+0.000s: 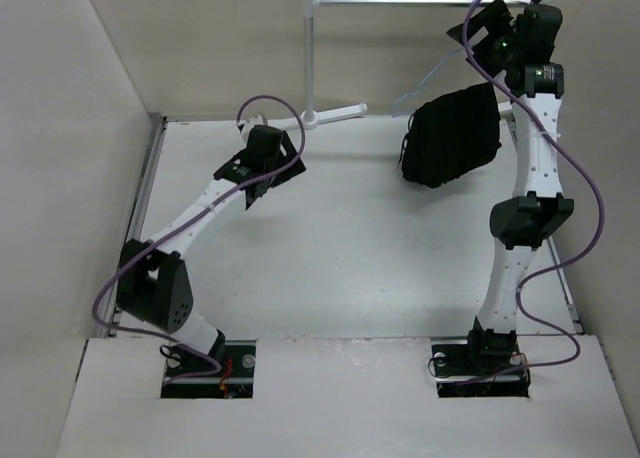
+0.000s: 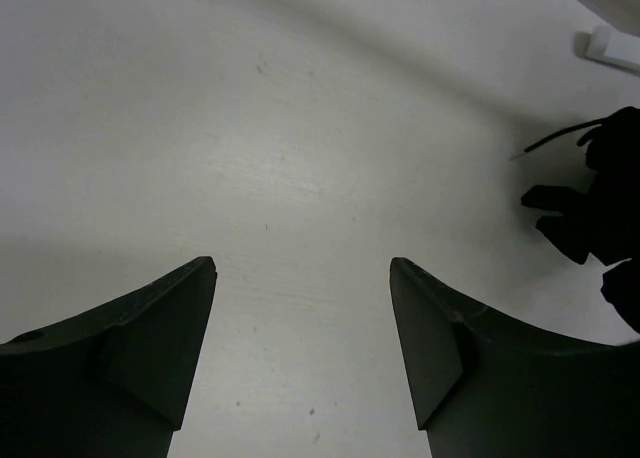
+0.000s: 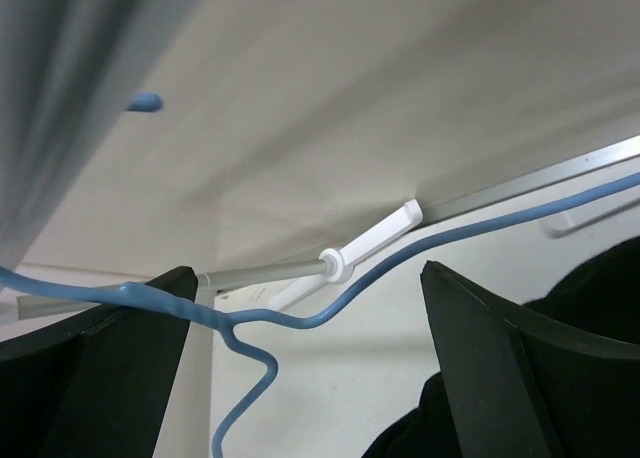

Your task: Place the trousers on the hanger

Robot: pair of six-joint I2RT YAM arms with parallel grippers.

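The black trousers (image 1: 455,136) are a folded bundle hanging at the right in the top view, tilted, at the thin blue hanger (image 1: 436,76). In the right wrist view, the hanger (image 3: 270,319) runs across the gap of my right gripper, which is open; its hook end shows beside a blurred grey bar. Part of the trousers (image 3: 590,288) shows low at the right there. My left gripper is far from them over the left of the table, its fingers apart with nothing visible between. Trouser edges (image 2: 590,213) appear at its view's right.
The rack's rail (image 1: 400,1) runs along the back, with its post (image 1: 309,63) left of the trousers and a white foot (image 1: 340,114) on the table. The middle of the white table (image 1: 330,248) is clear. Walls close both sides.
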